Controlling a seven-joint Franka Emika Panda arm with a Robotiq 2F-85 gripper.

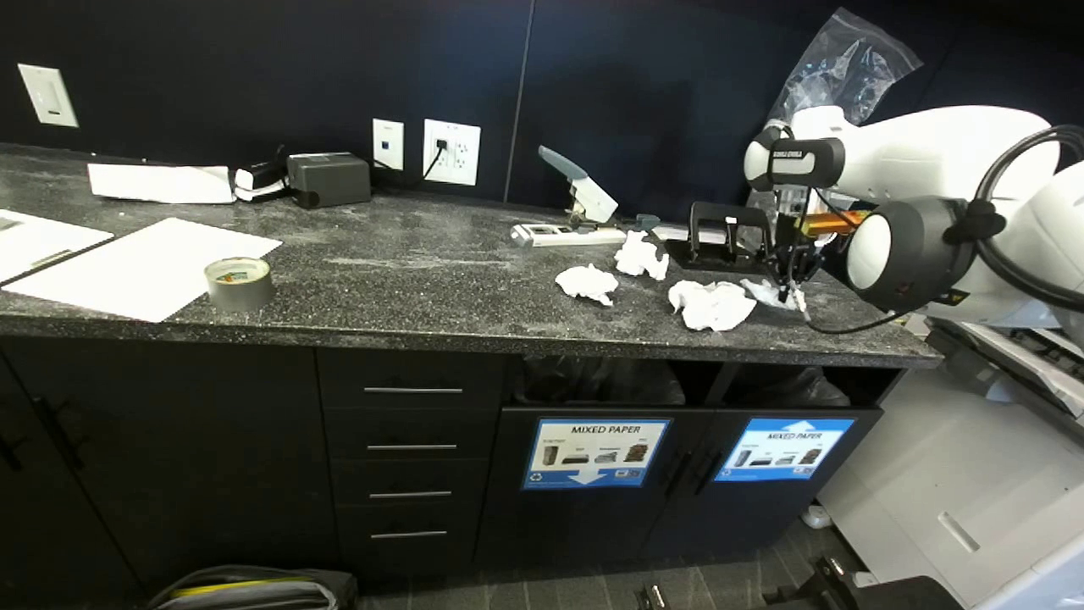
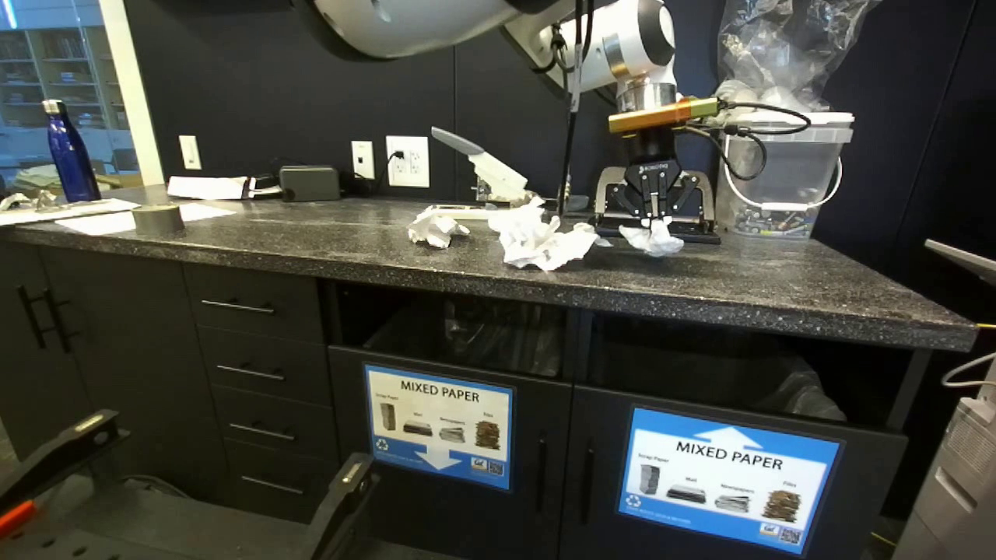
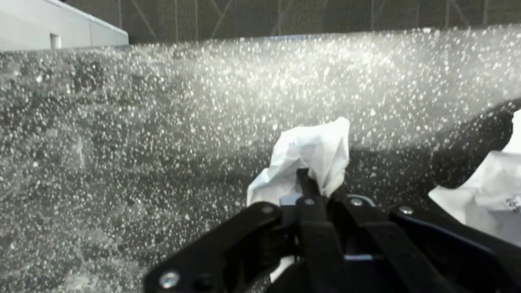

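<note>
My gripper [image 2: 656,216] points down at the right part of the counter, shut on a crumpled white paper [image 2: 654,239]. In the wrist view this paper [image 3: 312,146] bunches around the fingertips, which partly hide it. The paper looks close to the counter top; whether it touches is hard to tell. A larger crumpled paper [image 1: 711,305] lies to the left of my gripper in both exterior views. Two more balls of paper, one in front [image 1: 586,284] and one behind [image 1: 641,254], rest farther left on the counter.
Behind the papers stand a stapler [image 1: 586,193] and a black hole punch [image 1: 711,229]. A clear bucket [image 2: 789,163] sits at the back right. Below the counter are open bin slots [image 2: 448,327] above the mixed-paper doors. Tape [image 1: 239,285] lies far left; the middle counter is clear.
</note>
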